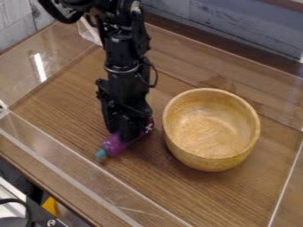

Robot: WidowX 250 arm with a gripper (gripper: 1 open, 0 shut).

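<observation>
The black robot arm (124,62) hangs down from the top of the view to the wooden table. Its gripper (128,129) is low at the table, on a purple object with a teal tip (113,146), which lies slanted toward the lower left and is partly hidden by the fingers. I cannot tell whether the fingers are closed on it. A yellow bowl (213,129) stands just right of the gripper.
The wooden table (154,195) is clear in front and at the back right. White edges run along the left and back. A cable and a small yellow item lie at the lower left edge.
</observation>
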